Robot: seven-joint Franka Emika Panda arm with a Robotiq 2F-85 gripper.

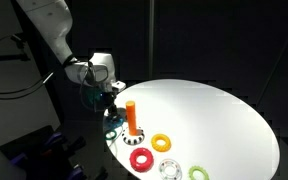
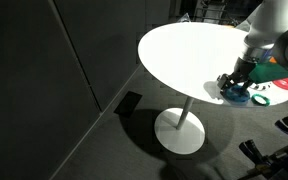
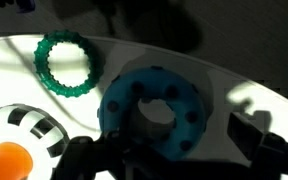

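Note:
The blue ring with dark spots lies on the round white table, close to its edge. My gripper is open just above it, with a dark finger on the right of the wrist view and the other at lower left, over the ring's edge. Nothing shows held between them. Both exterior views have the arm's white body over the table edge, hiding part of the ring. An orange post rises from a black-and-white ring base beside the blue ring.
A dark green ring lies near the table edge, close to the blue one. Further along are a yellow-orange ring, a red ring, a white ring and a light green ring. Most of the white table is bare.

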